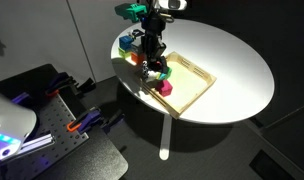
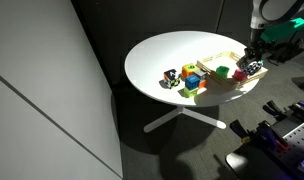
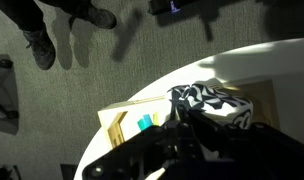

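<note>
A black-and-white zebra-striped item [image 3: 207, 100] sits at my gripper [image 1: 155, 70], which is shut on it; the black fingers hide much of the item in the wrist view. The gripper is over the near-left side of a shallow wooden tray [image 1: 204, 77]. Inside the tray are a pink block [image 1: 165, 87] and a green block, mostly covered by the gripper in exterior view 1. Exterior view 2 shows the pink block and the gripper [image 2: 256, 67] at the tray's right end. Whether the striped item touches the tray is unclear.
Several coloured blocks [image 2: 193, 80] stand together on the white round table [image 2: 152, 55], right beside the tray. The table's far side is clear. Below the near edge is open floor with the table's white stand.
</note>
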